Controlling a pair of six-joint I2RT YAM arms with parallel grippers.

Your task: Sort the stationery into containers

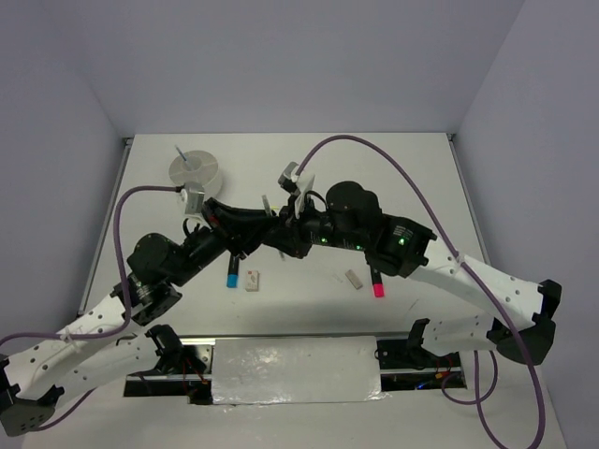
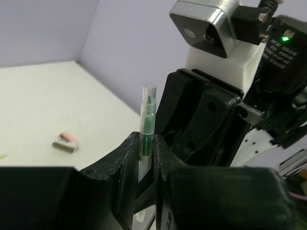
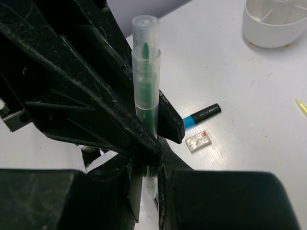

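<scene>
A clear pen with green inside stands upright where both grippers meet above the middle of the table, also seen close in the right wrist view point(image 3: 146, 91). My left gripper point(image 1: 269, 224) and right gripper point(image 1: 290, 234) are both shut on it, their black fingers crossing one another. A white round organiser point(image 1: 197, 170) at the back left holds a pen. On the table lie a blue-and-black marker point(image 1: 233, 270), a small pale block point(image 1: 252, 281), a pink-and-black marker point(image 1: 377, 284), a grey piece point(image 1: 354, 279) and a yellow pen point(image 3: 301, 108).
The white tabletop point(image 1: 402, 178) is clear at the back right. Grey walls enclose the left, back and right. The two arms take up much of the space over the middle and front of the table.
</scene>
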